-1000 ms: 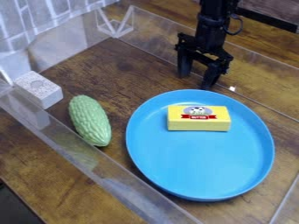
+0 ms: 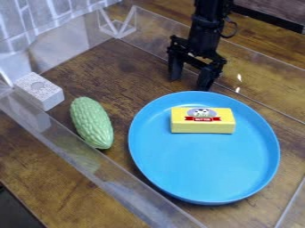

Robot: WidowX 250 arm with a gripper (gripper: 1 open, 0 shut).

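A black robot arm reaches down from the top, its gripper [image 2: 193,69] open and low over the wooden table behind the blue plate. On the blue plate [image 2: 202,169] lies a yellow butter box [image 2: 201,126] with a red label. A green bitter melon [image 2: 91,123] lies on the table left of the plate, and a white speckled block [image 2: 38,92] sits farther left.
Clear plastic walls edge the wooden table [image 2: 113,76]. The table behind and left of the plate is mostly bare. A pale tiled surface fills the top left corner.
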